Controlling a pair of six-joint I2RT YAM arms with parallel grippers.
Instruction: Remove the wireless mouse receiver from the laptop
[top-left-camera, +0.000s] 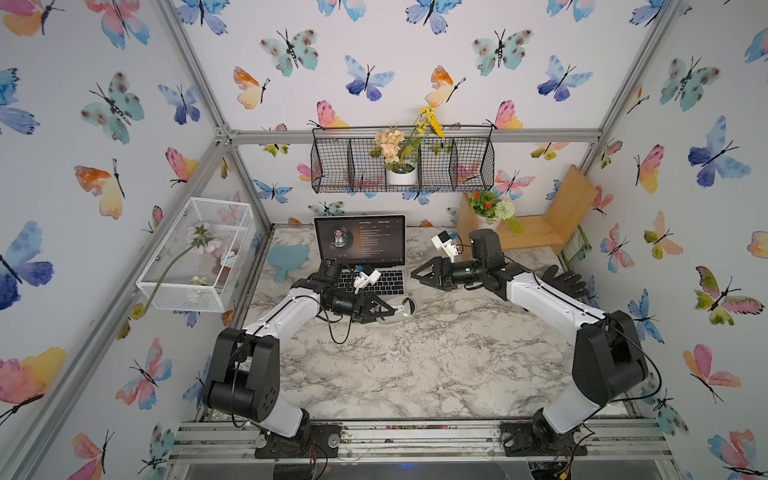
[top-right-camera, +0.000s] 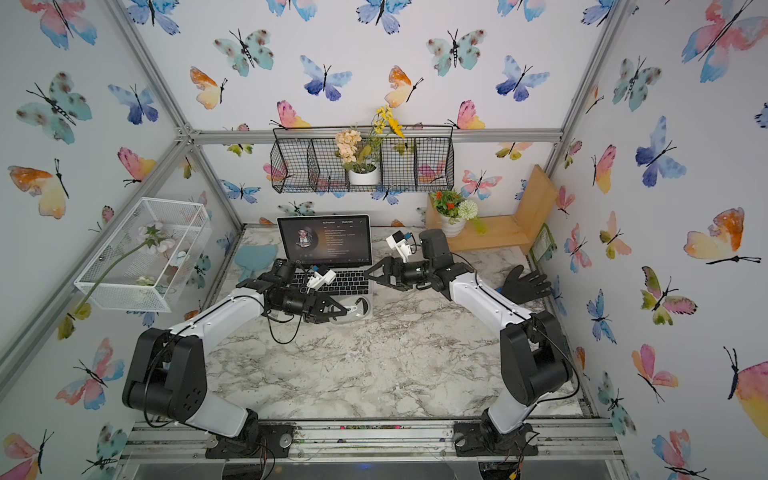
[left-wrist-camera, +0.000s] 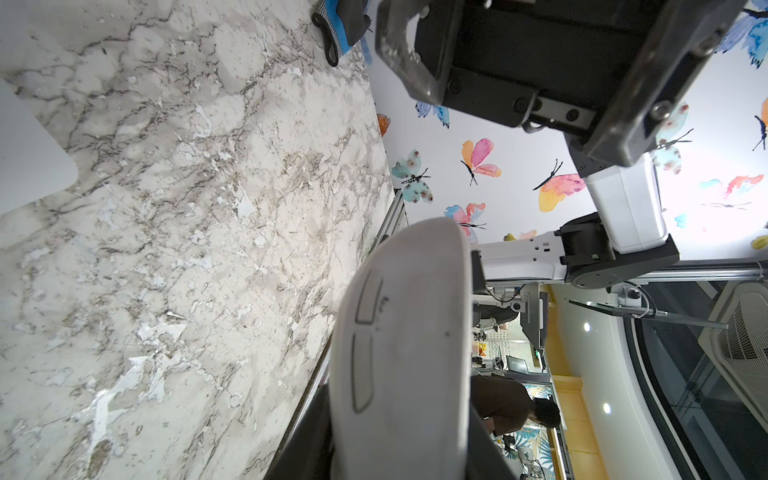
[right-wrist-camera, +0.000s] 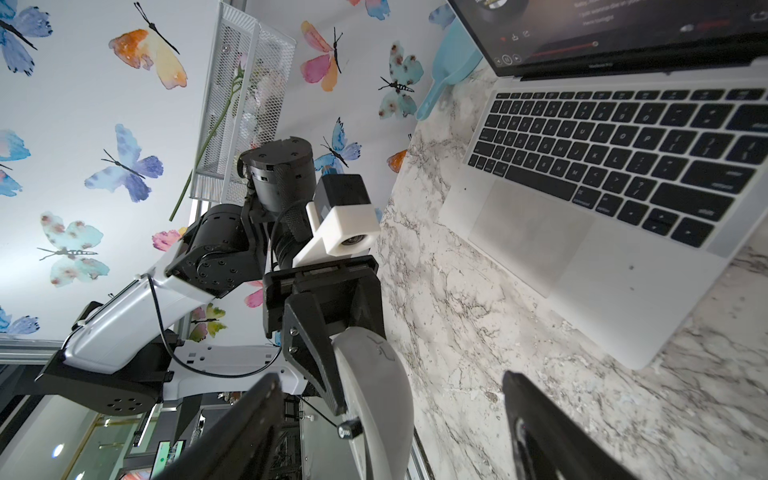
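Observation:
The laptop (top-left-camera: 360, 240) stands open at the back left of the table, its screen lit. In the right wrist view its keyboard and palm rest (right-wrist-camera: 616, 296) are plain to see, but no receiver can be made out. A white wireless mouse (left-wrist-camera: 400, 360) is tipped on its side in the air, and my left gripper (top-left-camera: 392, 310) is shut on it, just in front of the laptop. My right gripper (top-left-camera: 419, 273) hovers by the laptop's right edge. Its two fingers (right-wrist-camera: 552, 432) are spread, with nothing seen between them.
Behind my right arm are a wooden shelf (top-left-camera: 532, 232) and a potted plant (top-left-camera: 489, 209). A black glove (top-right-camera: 524, 285) lies at the right. A blue dustpan-like thing (top-left-camera: 288, 260) lies left of the laptop. The front of the table is bare.

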